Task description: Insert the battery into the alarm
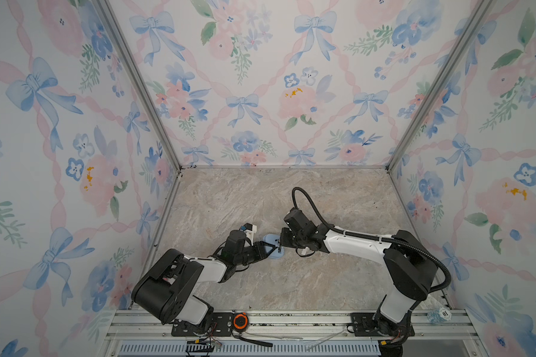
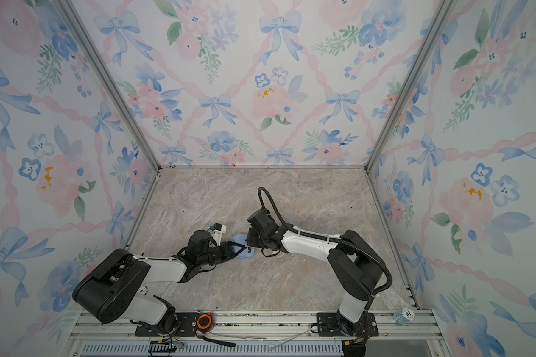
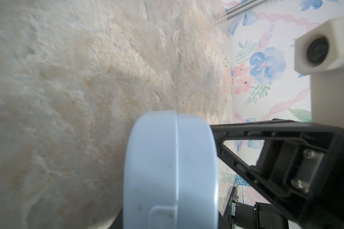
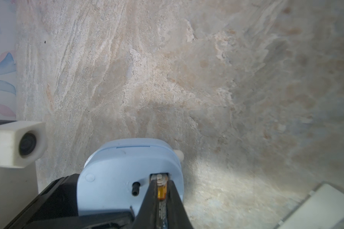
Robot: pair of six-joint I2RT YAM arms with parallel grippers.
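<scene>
The light-blue alarm (image 4: pixel 126 168) is gripped near the middle of the table, its open battery slot facing my right gripper. My left gripper (image 1: pixel 272 245) is shut on the alarm; in the left wrist view the alarm's rounded body (image 3: pixel 168 168) fills the lower middle and hides most of the grip. A dark battery with an orange band (image 4: pixel 161 192) shows in the slot, its lower part partly hidden by my right gripper's dark fingertips. My right gripper is shut, its narrow fingertips right at the slot, with the battery visible behind them. Whether they touch it cannot be made out.
A flat white piece (image 4: pixel 321 210) lies on the table to the right of the alarm in the right wrist view. An orange-ringed tape (image 1: pixel 240 321) sits by the front rail. Most of the tabletop (image 1: pixel 268 196) behind the arms is clear.
</scene>
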